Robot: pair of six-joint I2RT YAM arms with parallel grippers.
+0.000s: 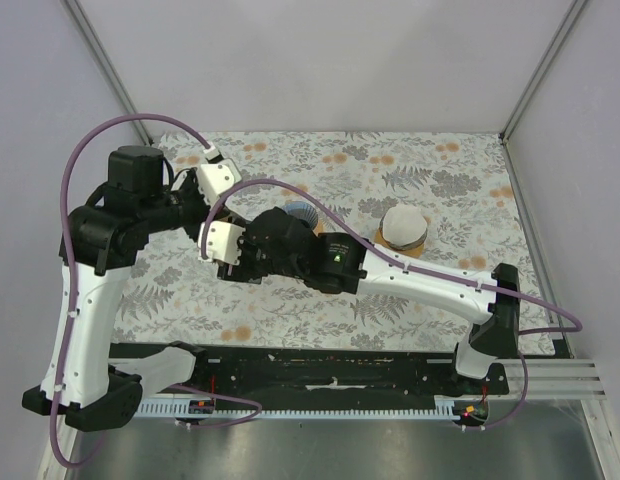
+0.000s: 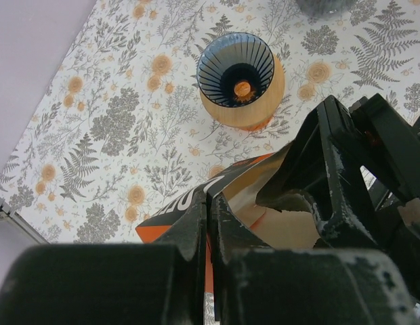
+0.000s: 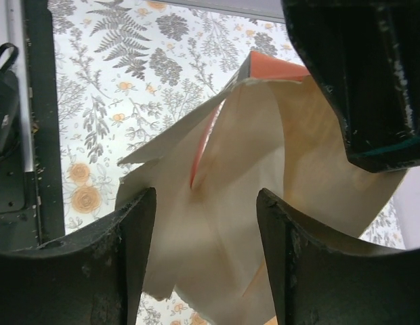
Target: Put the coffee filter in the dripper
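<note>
An open coffee filter pack [image 2: 162, 227] with orange and black sides is pinched by my left gripper, which is shut on its edge. My right gripper is part open at the pack's mouth, its fingertips among the pale paper [image 3: 237, 149]. The dripper [image 2: 236, 76], a blue ribbed cone on a wooden collar, stands upright beyond the pack in the left wrist view. In the top view both grippers [image 1: 205, 185] [image 1: 220, 240] crowd together and mostly hide the pack.
A round item with a white top [image 1: 403, 225] sits on a wooden base to the right. The patterned mat [image 1: 440, 170] is clear at the back.
</note>
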